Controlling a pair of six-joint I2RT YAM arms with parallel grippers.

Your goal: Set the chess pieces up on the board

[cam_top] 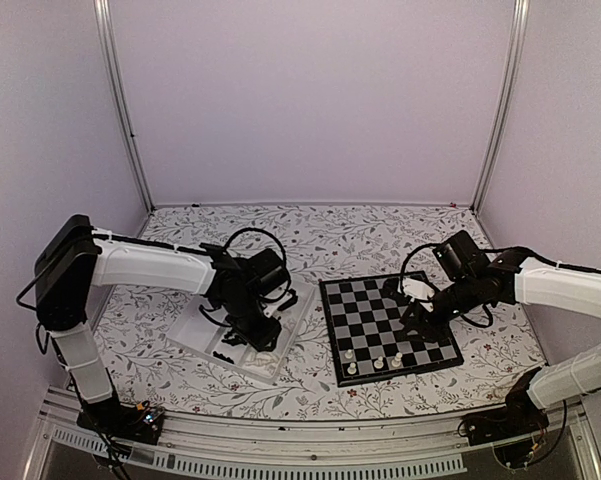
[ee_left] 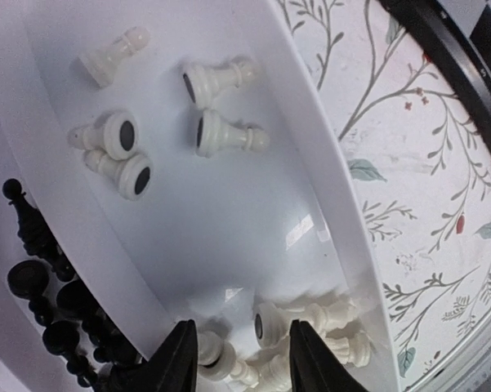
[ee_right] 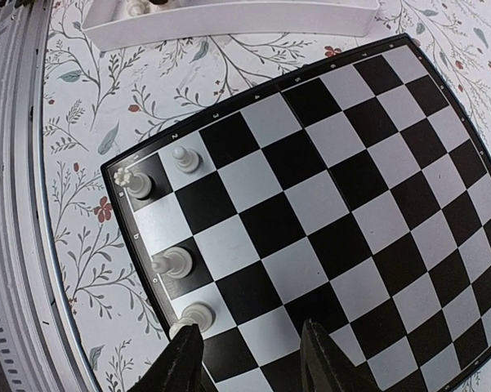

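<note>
My left gripper is open above the tray [ee_left: 343, 175], its fingertips over a cluster of white pieces lying at the near end. One of these, a white piece [ee_left: 216, 356], lies by the left finger; another white piece [ee_left: 298, 320] lies by the right finger. Several white pawns [ee_left: 216, 80] lie on their sides at the tray's other end. Over the chessboard [ee_right: 282, 180] my right gripper is open, nothing between its fingers. Standing at the board's edge are a pawn [ee_right: 185, 158], a crowned piece [ee_right: 136, 183] and two other white pieces [ee_right: 175, 263].
Black pieces [ee_left: 61, 336] lie heaped in the neighbouring tray compartment, beyond the divider [ee_left: 82, 245]. Most board squares are empty. A strip of patterned tablecloth [cam_top: 305, 350] separates tray and board.
</note>
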